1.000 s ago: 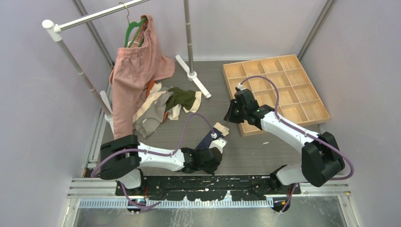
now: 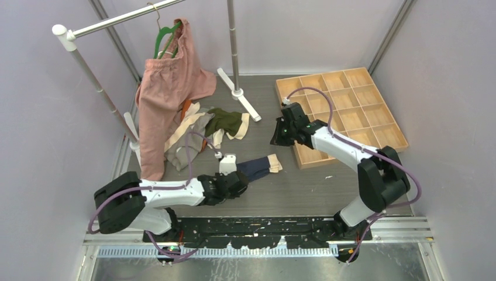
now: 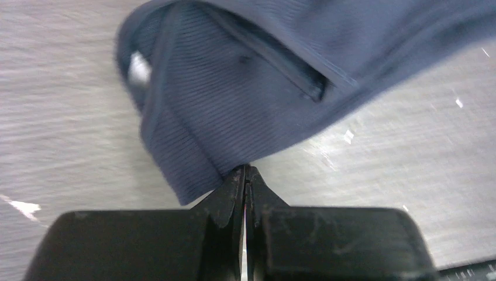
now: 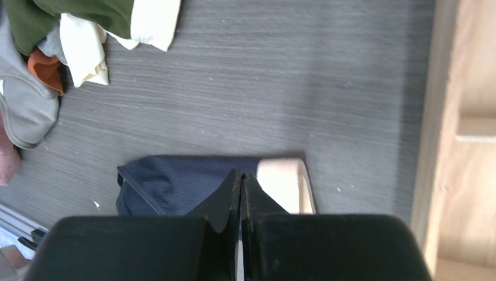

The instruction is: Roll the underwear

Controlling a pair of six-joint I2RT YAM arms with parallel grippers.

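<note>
The navy underwear (image 2: 255, 168) with a cream band (image 2: 274, 163) lies folded flat on the floor; its navy fabric (image 3: 281, 70) fills the upper part of the left wrist view. My left gripper is shut at the lower edge of this fabric; I cannot see cloth between its fingertips. My right gripper is shut, with nothing visible between its fingers, and hangs above and to the right of the underwear (image 4: 175, 175), beside the wooden box.
The wooden grid box (image 2: 380, 114) stands at the back right. A pile of olive, grey and cream clothes (image 2: 222, 120) lies back left, under a rack with pink trousers (image 2: 158, 111). Bare floor surrounds the underwear.
My left gripper has moved left, and the underwear now lies more nearly level across the floor, less steeply angled. My right gripper has shifted slightly left and toward the back.
</note>
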